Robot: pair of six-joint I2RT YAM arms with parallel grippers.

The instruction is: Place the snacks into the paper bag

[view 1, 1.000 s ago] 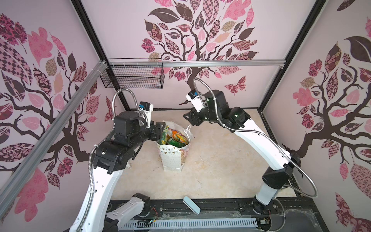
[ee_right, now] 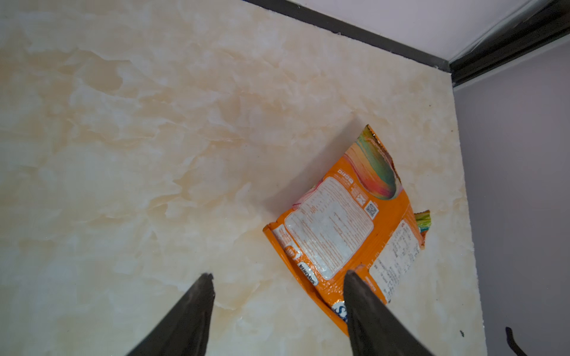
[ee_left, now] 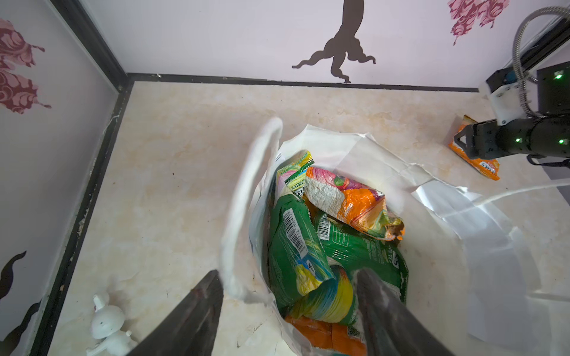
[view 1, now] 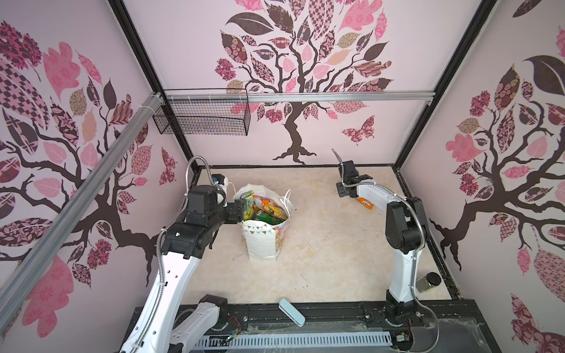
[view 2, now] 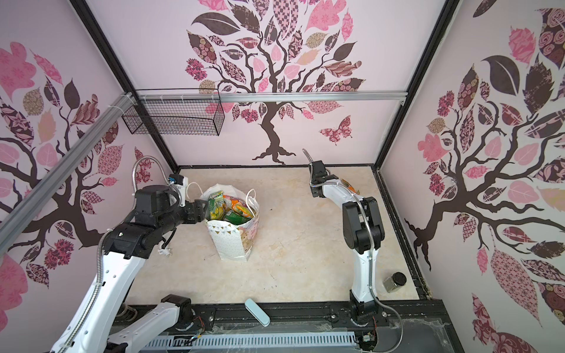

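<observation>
The white paper bag (view 1: 260, 240) stands upright with its mouth open, several green and orange snack packets (ee_left: 350, 201) inside it. My left gripper is open at the bag's left rim, and a white bag handle (ee_left: 243, 207) shows between the left wrist view's edge and the packets. An orange snack packet (ee_right: 350, 225) lies flat on the table near the back right corner. My right gripper is over that area, its fingers part open with nothing between them. In the right wrist view one fingertip overlaps the packet's near edge; whether they touch I cannot tell.
A small white figurine (ee_left: 109, 326) is on the table left of the bag. At the front right is a dark-lidded jar (view 1: 428, 281). A wire basket (view 1: 206, 116) hangs on the back left. The table's middle (view 1: 326, 253) is clear.
My right arm has swung from beside the bag to the back right, down by the orange packet. My left gripper has shifted slightly down at the bag's left side.
</observation>
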